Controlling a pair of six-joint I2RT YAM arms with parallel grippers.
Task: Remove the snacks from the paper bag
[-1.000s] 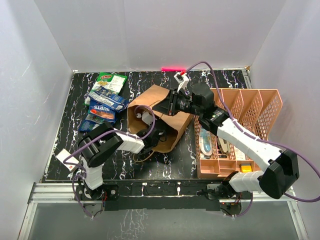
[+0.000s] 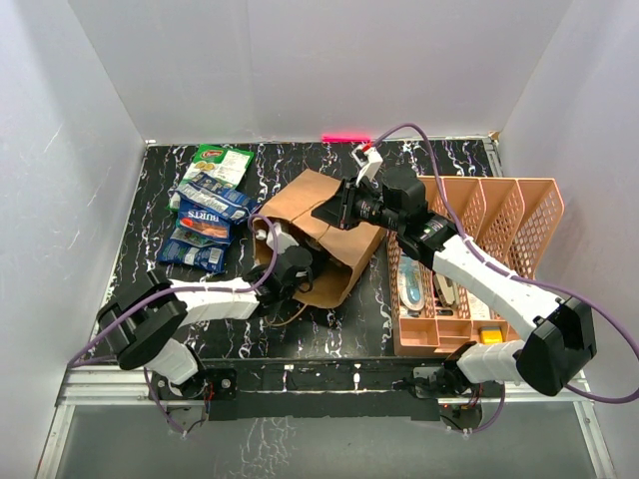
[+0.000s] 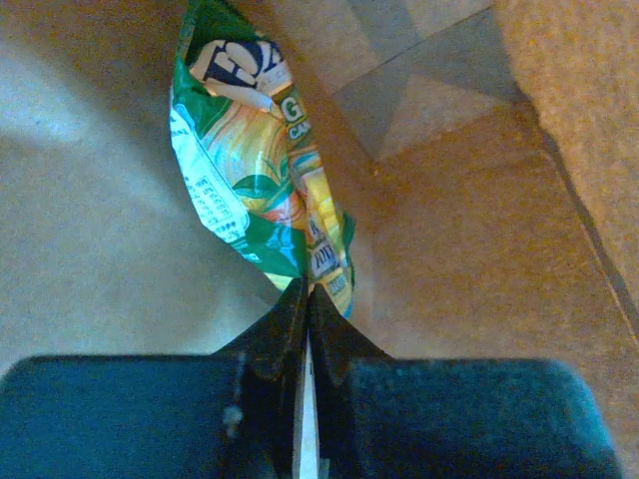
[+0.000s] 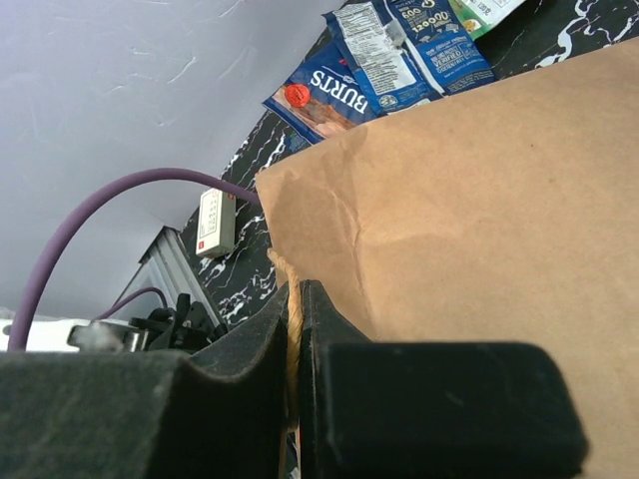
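Note:
The brown paper bag lies on its side in mid-table, its mouth towards the front. My right gripper is shut on the bag's twisted handle, which runs between its fingers. My left gripper is inside the bag and shut. A green snack pack lies in there, its narrow lower end at the left fingertips; whether an edge is pinched cannot be made out. Outside, to the left, lie a green pack, a Burts pack and other blue packs.
An orange compartment tray with several small items stands to the right, under my right arm. Grey walls enclose the table at the back and sides. A small white box lies on the dark marble tabletop near the front left.
My left arm's elbow has swung left and forward, and its wrist has shifted a little left at the bag's mouth. The right arm and bag have hardly moved.

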